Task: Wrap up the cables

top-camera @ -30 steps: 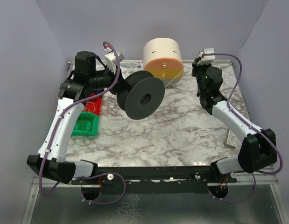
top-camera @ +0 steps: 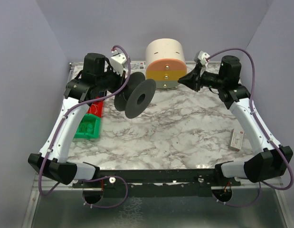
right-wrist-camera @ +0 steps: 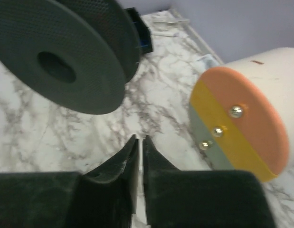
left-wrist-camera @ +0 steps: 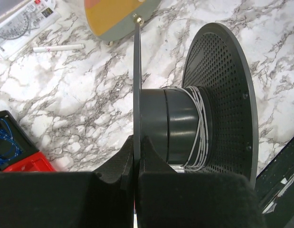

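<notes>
The black spool (top-camera: 141, 98) hangs above the table with its two discs tilted. My left gripper is shut on the rim of the nearer disc, seen edge-on in the left wrist view. A few turns of pale grey cable (left-wrist-camera: 199, 130) lie around the spool's core, close against the far perforated disc. To the right of the spool, my right gripper is slightly open, a narrow gap between its fingertips and nothing visible in it. No loose cable end can be made out in the top or right wrist view.
Behind the spool stands a cream drum (top-camera: 165, 61) with an orange and yellow face. Red (top-camera: 96, 108) and green (top-camera: 87, 127) bins are at the left. A small white box (top-camera: 236, 139) lies at the right. The front-middle marble is free.
My right gripper has come in leftward and turned toward the spool. The pale strand that stretched from the spool to it no longer shows. The spool has shifted slightly left and turned.
</notes>
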